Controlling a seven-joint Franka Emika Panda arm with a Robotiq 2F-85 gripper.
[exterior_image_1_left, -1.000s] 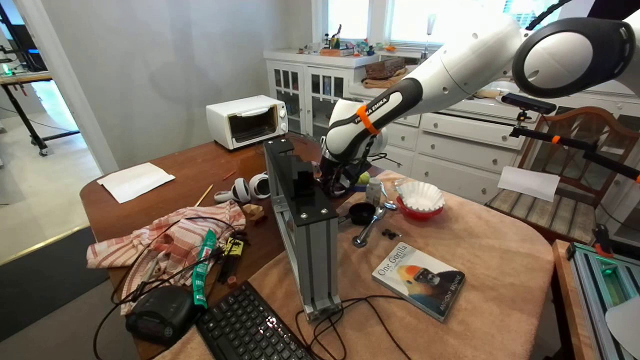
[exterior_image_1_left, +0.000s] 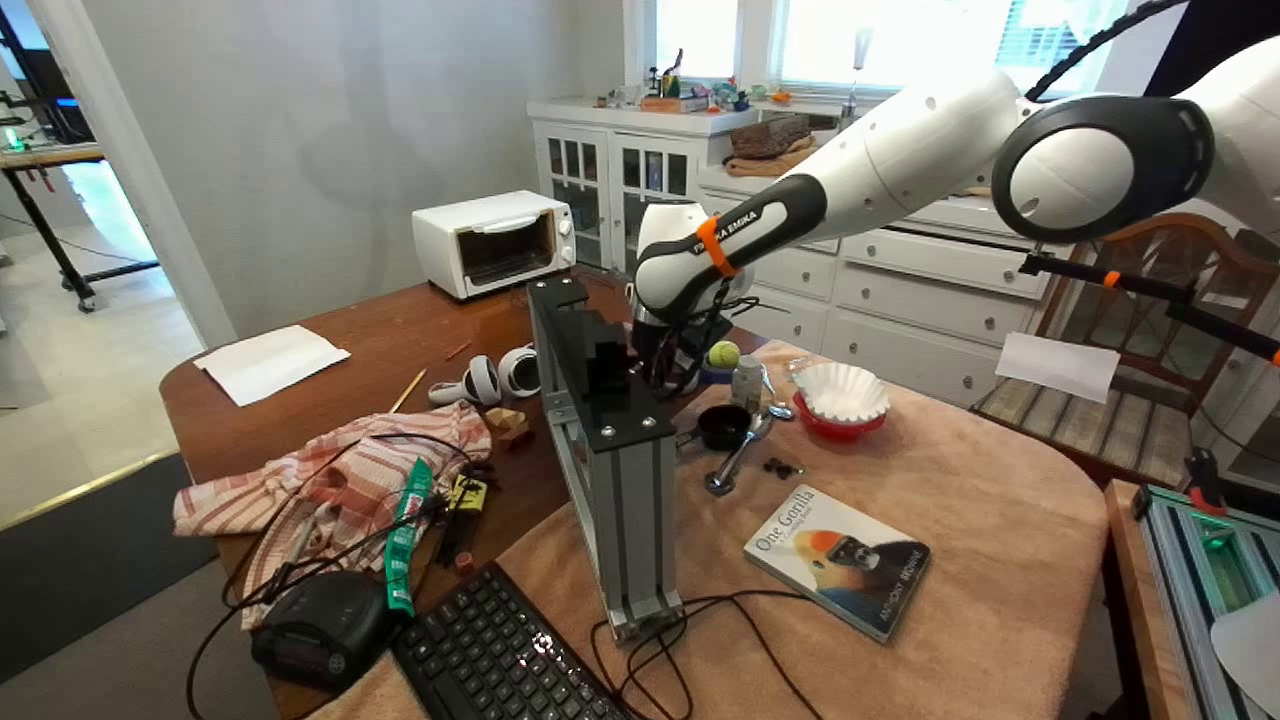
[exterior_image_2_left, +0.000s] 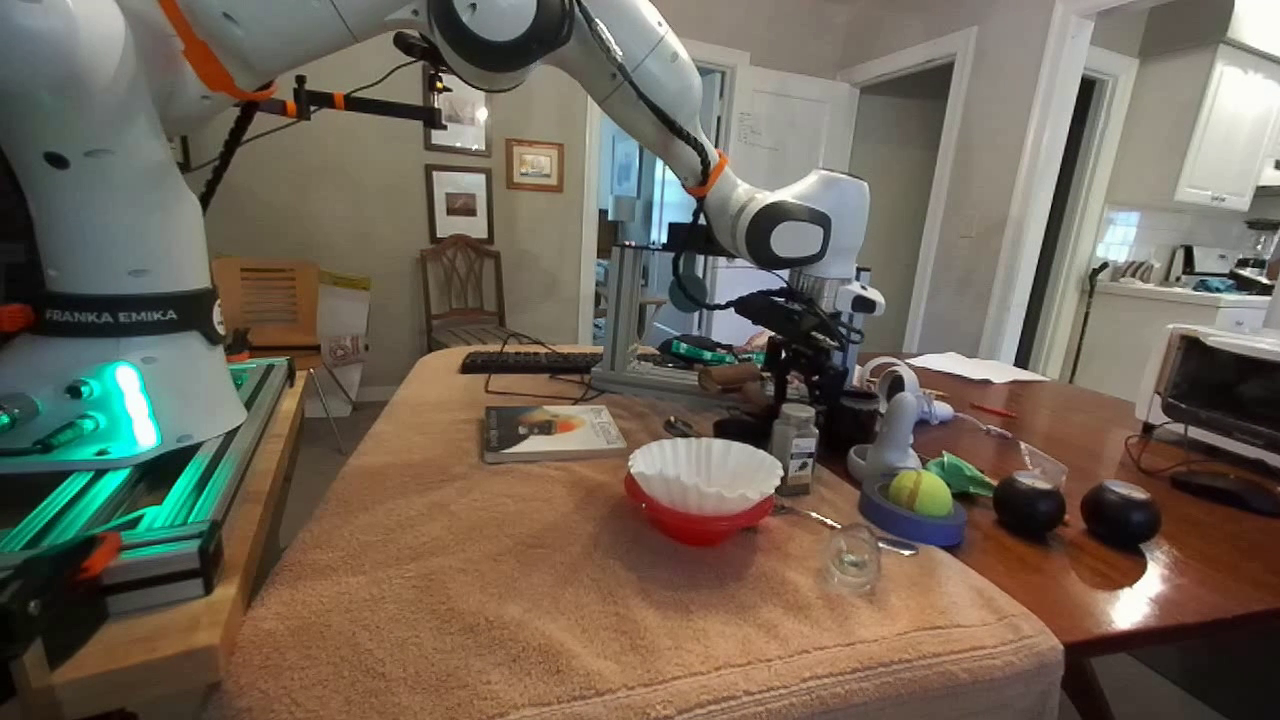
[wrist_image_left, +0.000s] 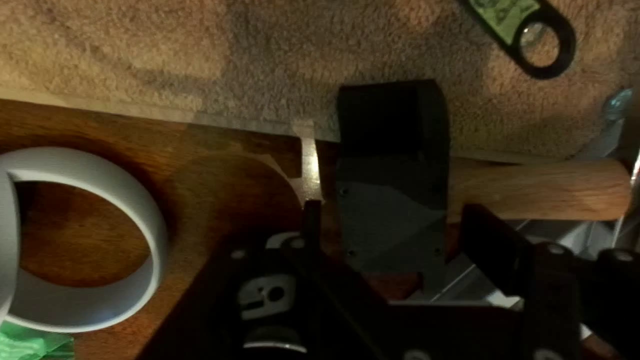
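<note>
In the wrist view my gripper is open, its two dark fingers spread apart. Between and beyond them appears a dark block-like thing (wrist_image_left: 393, 210), with a gap showing at either side. A rounded wooden handle (wrist_image_left: 540, 189) sticks out to its right; I cannot tell whether the two are one object. From the second exterior view, the gripper (exterior_image_2_left: 816, 402) points down behind a glass jar (exterior_image_2_left: 795, 450). The metal frame hides much of the gripper in the first exterior view.
Close by stand the metal frame (exterior_image_1_left: 636, 528) and a white ring-shaped controller (wrist_image_left: 153, 240). A red bowl (exterior_image_2_left: 696, 524) with paper filters (exterior_image_2_left: 708, 474), a book (exterior_image_1_left: 840, 558) and a tennis ball (exterior_image_2_left: 920, 492) lie around. The towel's front part is clear.
In the first exterior view, the arm has shifted a little to the left, bringing the hand further behind the metal frame. The objects on the table look unmoved.
</note>
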